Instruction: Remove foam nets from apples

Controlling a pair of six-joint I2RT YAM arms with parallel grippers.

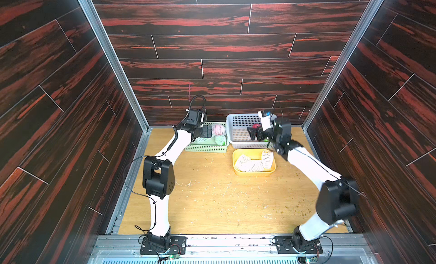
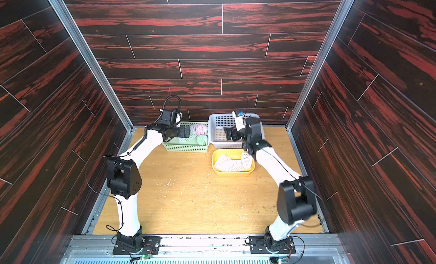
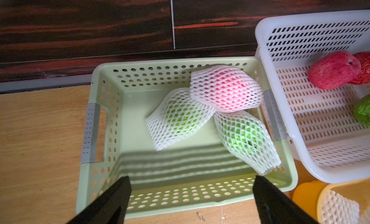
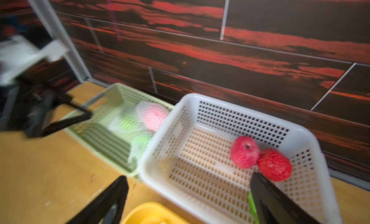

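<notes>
Inside the green basket lie three netted apples: a pink one in a white foam net, a green one left of it, and another green one at front right. Over this basket hangs my open left gripper, nothing between its fingers. The white basket holds two bare red apples and a green one, partly hidden by a finger. My right gripper is open and empty above that basket's near side.
A yellow tray with several empty foam nets stands in front of the white basket. The front of the wooden table is clear apart from small scraps.
</notes>
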